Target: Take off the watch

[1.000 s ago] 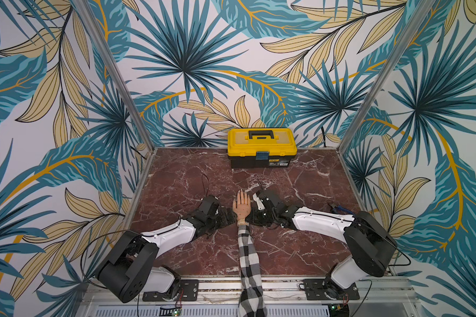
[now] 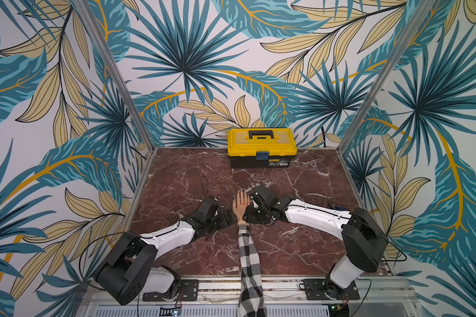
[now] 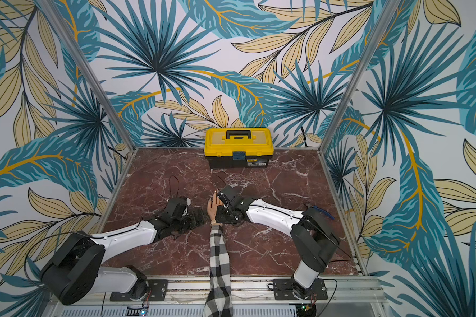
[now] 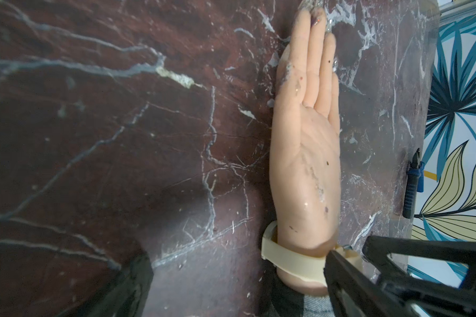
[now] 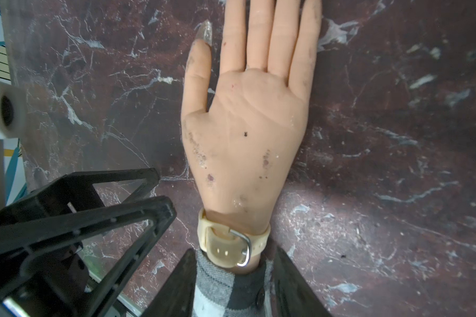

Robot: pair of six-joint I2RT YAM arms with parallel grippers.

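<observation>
A mannequin hand lies palm up on the marble table, a checked sleeve in front of it. Its wrist wears a cream band with a metal buckle facing up in the right wrist view; the band also shows in the left wrist view. My left gripper stands open left of the wrist, its fingers pointing at it. My right gripper is open just over the wrist at the band, with nothing visibly held.
A yellow toolbox stands at the back centre. Blue-handled pliers lie near the table's right edge. The table either side of the toolbox is clear.
My right arm has shifted left and inward toward the wrist, its wrist housing turning. The left arm has moved very little; the hand stays in place.
</observation>
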